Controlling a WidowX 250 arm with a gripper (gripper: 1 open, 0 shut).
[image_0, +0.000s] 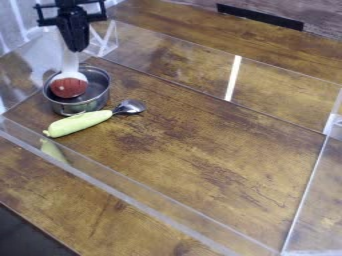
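Note:
A steel bowl (84, 103) stands at the left of the clear-walled wooden work area. In it is a red round thing (68, 86) with a white part rising from it toward my black gripper (72, 42), which is high at the top left. Whether the fingers are on the white part is hard to tell. A pale yellow-green corn-like thing (74, 125) lies in front of the bowl, and a metal spoon (130, 107) lies at its right end.
Clear plastic walls (234, 80) border the area. The middle and right of the wooden surface (221, 160) are bare.

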